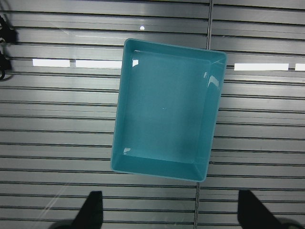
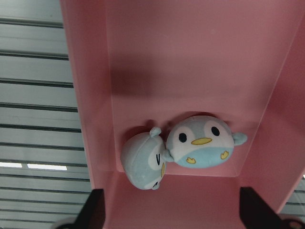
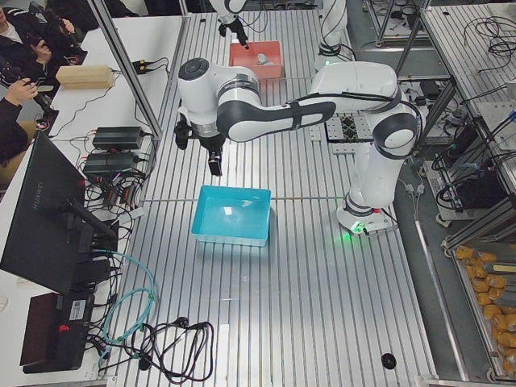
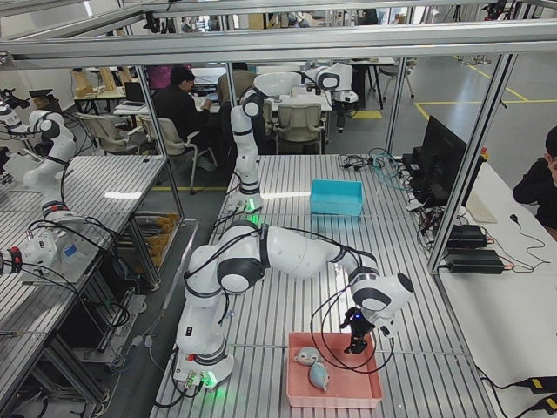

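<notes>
An empty teal bin (image 3: 230, 214) sits on the slatted metal table, centred below my left gripper in the left wrist view (image 1: 169, 109). That gripper has its fingers wide apart with nothing between them. A pink bin (image 4: 334, 396) holds two pale blue penguin plush toys, one facing up (image 2: 200, 143) and one on its side (image 2: 142, 160), touching each other at one end. My right gripper hangs over this bin, fingers wide apart, empty, with both toys below and between the fingertips in view.
A monitor (image 3: 44, 214) and power units stand on the side desk. Loose black cables (image 3: 177, 355) lie near the table's edge by the monitor. Metal frame posts (image 4: 470, 174) border the table. The table around the teal bin is otherwise largely clear.
</notes>
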